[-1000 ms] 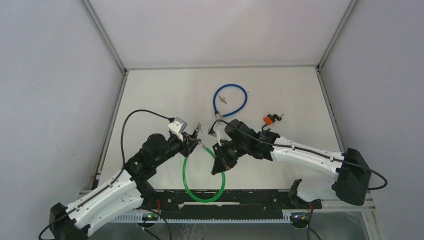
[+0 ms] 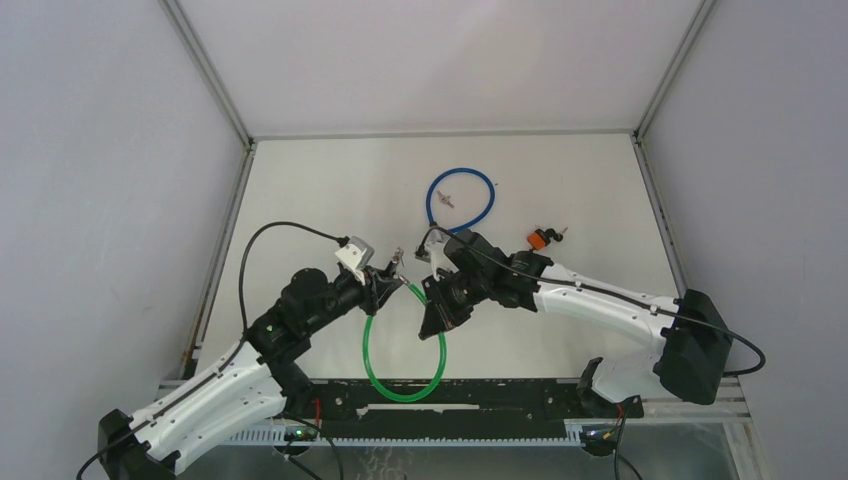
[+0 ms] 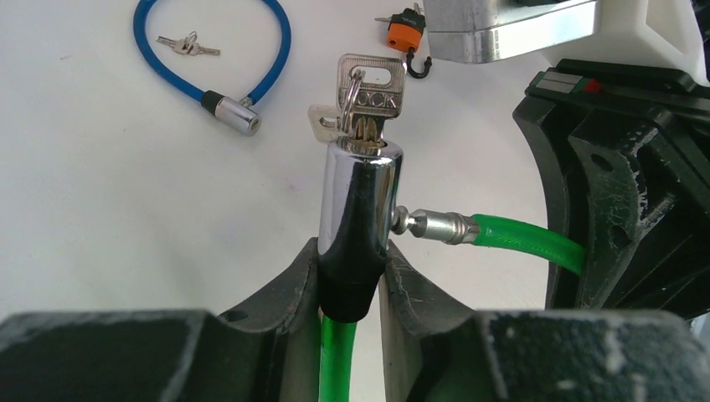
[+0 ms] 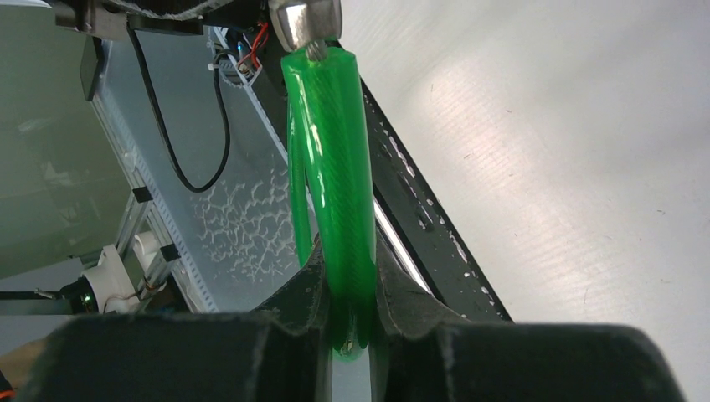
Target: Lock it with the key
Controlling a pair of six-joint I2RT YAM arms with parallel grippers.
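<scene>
My left gripper is shut on the chrome and black lock body [image 3: 358, 188] of the green cable lock, held upright with keys [image 3: 368, 84] in its top. The metal cable tip [image 3: 431, 224] is at the body's side; whether it is seated I cannot tell exactly. My right gripper grips the green cable [image 4: 331, 159], which runs between its fingers toward the lock. In the top view the cable hangs in a loop below both grippers.
A blue cable lock [image 2: 462, 170] with loose keys [image 2: 446, 199] lies at the back of the table. An orange padlock [image 2: 540, 238] lies right of the right gripper. The left part of the table is clear.
My right arm has moved slightly back and left, bringing the cable tip closer to the lock body. The left arm is nearly still.
</scene>
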